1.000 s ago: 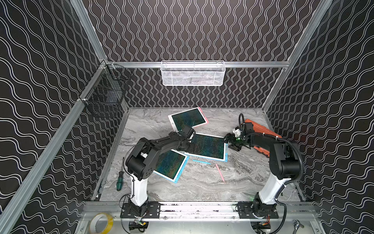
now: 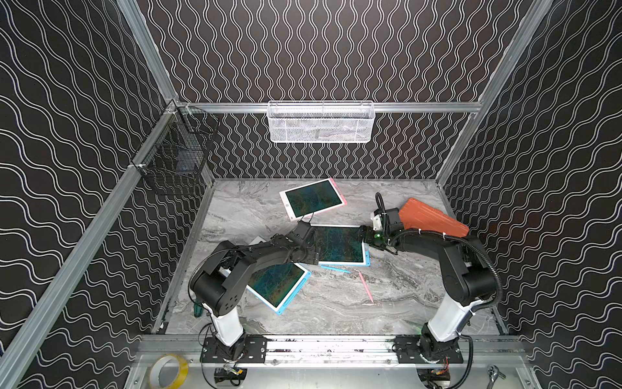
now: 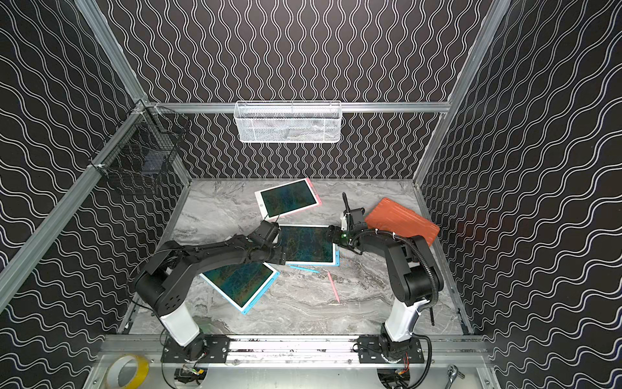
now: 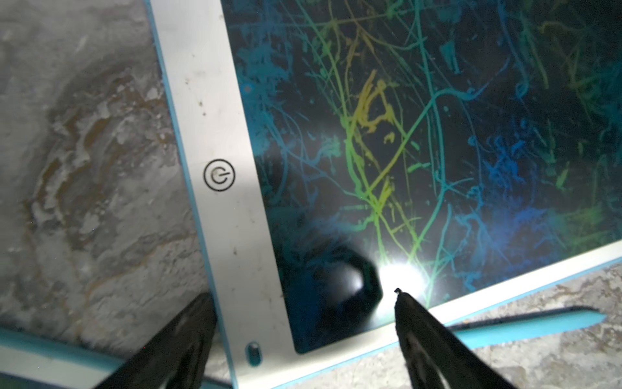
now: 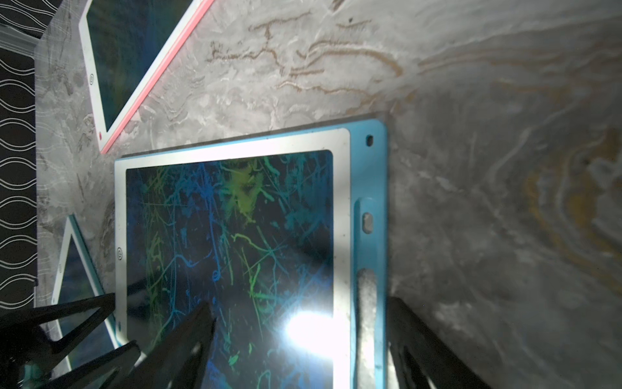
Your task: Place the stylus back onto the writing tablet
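Note:
The middle tablet (image 2: 342, 243) has a white frame and a blue edge strip. In the right wrist view, the strip's stylus groove (image 5: 367, 201) shows no stylus in it. A blue stylus (image 4: 531, 328) lies on the table just off the tablet's near edge; farther front is a pink stylus (image 2: 366, 287). My left gripper is open, its fingers either side of the tablet's near-left corner. At the opposite end, my right gripper stands open, one finger over the screen and the other just outside the blue strip.
A second blue-edged tablet (image 2: 275, 285) lies at the front left, partly under my left arm. A pink-edged tablet (image 2: 314, 197) is at the back. An orange-red case (image 2: 431, 218) sits behind my right arm. The front middle of the table is mostly free.
Both arms have shifted left. The middle tablet has slid left and turned nearly square to the table, and the front-left tablet has moved toward the front left. The styluses have stayed put.

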